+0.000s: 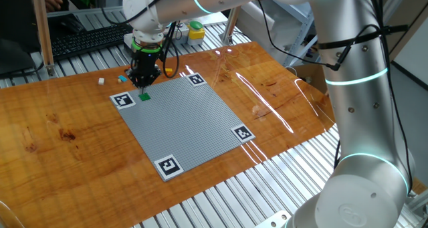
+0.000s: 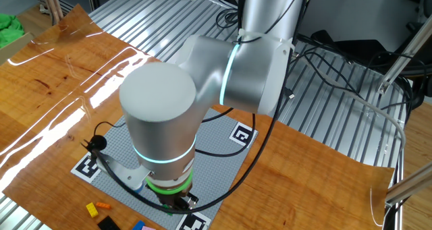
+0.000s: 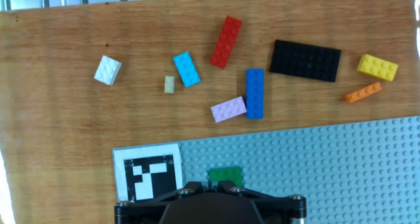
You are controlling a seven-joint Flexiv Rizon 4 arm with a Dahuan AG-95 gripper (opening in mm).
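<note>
A green brick (image 3: 225, 175) lies on the grey baseplate (image 3: 315, 165) near the corner with a printed marker (image 3: 149, 178). In exterior view 1 the same green brick (image 1: 144, 97) shows just below the tip of my gripper (image 1: 142, 89). The wrist view has my gripper at the bottom edge, partly covering the near side of the brick. Its body hides most of the fingers, so neither their spacing nor any contact with the brick can be made out. The arm hides much of this spot in exterior view 2.
Beyond the plate, loose bricks lie on the wood: white (image 3: 107, 70), light blue (image 3: 187, 69), beige (image 3: 169, 85), red (image 3: 226, 42), pink (image 3: 228, 110), blue (image 3: 254, 94), black (image 3: 306, 60), yellow (image 3: 377, 67) and orange (image 3: 363, 92). The rest of the baseplate is bare.
</note>
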